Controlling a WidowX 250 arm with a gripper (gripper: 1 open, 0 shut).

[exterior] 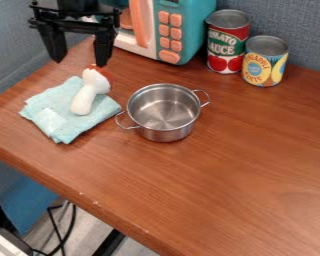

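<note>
My gripper (77, 44) hangs at the top left, its two black fingers spread wide apart with nothing between them. Below it a white object with an orange-red tip (88, 94), perhaps a toy mushroom, lies on a folded light blue cloth (53, 112). Just right of the cloth stands a steel pot (164, 118) with two handles, which looks empty.
A teal toy oven (176, 32) stands at the back, beside a tomato can (227, 42) and a shorter yellow-labelled can (264, 62). The wooden table (230, 170) is clear at the right and front. Cables hang below its left edge.
</note>
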